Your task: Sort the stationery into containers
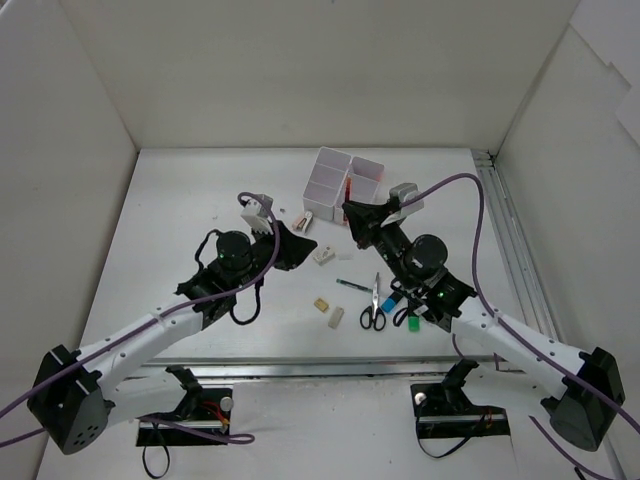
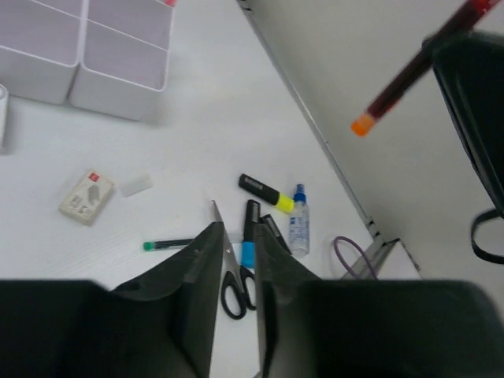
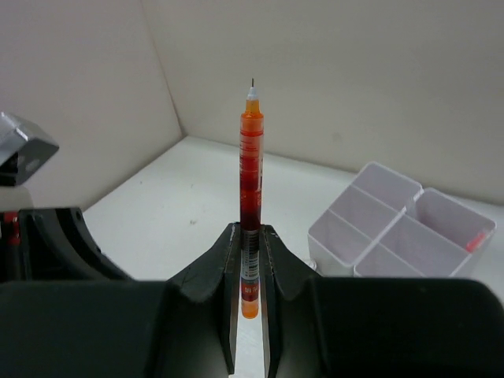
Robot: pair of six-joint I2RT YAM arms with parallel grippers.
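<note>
My right gripper (image 1: pixel 354 214) is shut on an upright orange-red pen (image 3: pixel 250 181) (image 2: pixel 394 87), raised near the white compartment container (image 1: pixel 325 180) (image 3: pixel 366 224). My left gripper (image 1: pixel 298 250) is lower and to its left, pointing over the table, nothing seen between its fingertips; how far open is unclear. Below lie scissors (image 2: pixel 233 295), a green pen (image 2: pixel 157 245), markers (image 2: pixel 260 189), a glue bottle (image 2: pixel 299 224), an eraser (image 2: pixel 87 197) and small blocks (image 1: pixel 336 316).
The table (image 1: pixel 170 220) is clear at the left. The container stands at the back centre, with walls (image 1: pixel 540 240) around the table.
</note>
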